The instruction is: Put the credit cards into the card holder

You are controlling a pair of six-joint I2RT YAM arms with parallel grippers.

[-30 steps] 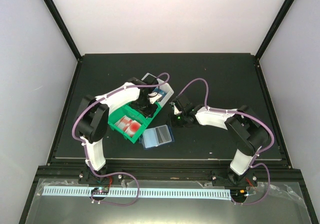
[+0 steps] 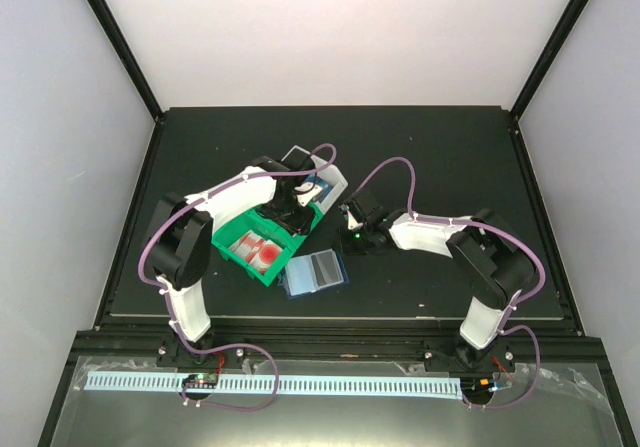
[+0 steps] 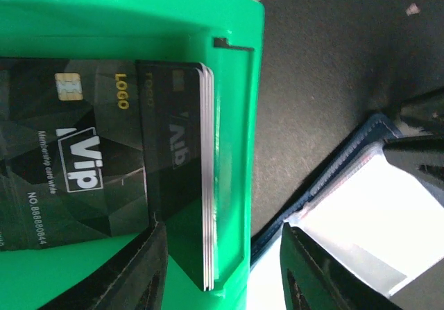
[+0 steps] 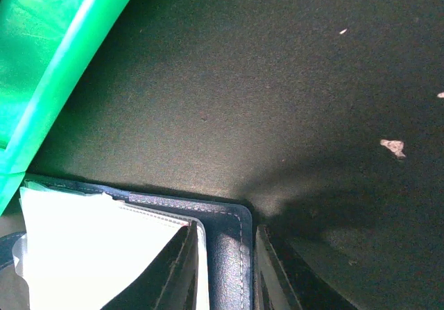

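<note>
Black Vip credit cards (image 3: 83, 150) lie in the green box (image 3: 236, 143), and one stack of cards (image 3: 173, 130) leans on edge against its side wall. Over the near end of that stack hangs my left gripper, fingers parted, holding nothing; its fingers straddle the stack's edge and the box wall in view. The open card holder (image 2: 315, 273), dark blue with clear or white sleeves, lies beside the box. Above its stitched corner (image 4: 232, 220) my right gripper stands part open and empty. Whether its fingers touch the holder, I cannot tell.
Red and white cards (image 2: 257, 252) fill the box's near compartment. A white tray (image 2: 335, 180) with blue items stands behind the green box, partly hidden by the left arm. Right of the right arm, the black table (image 2: 460, 167) is clear.
The left arm has shifted very slightly. The right arm, box and card holder look unmoved.
</note>
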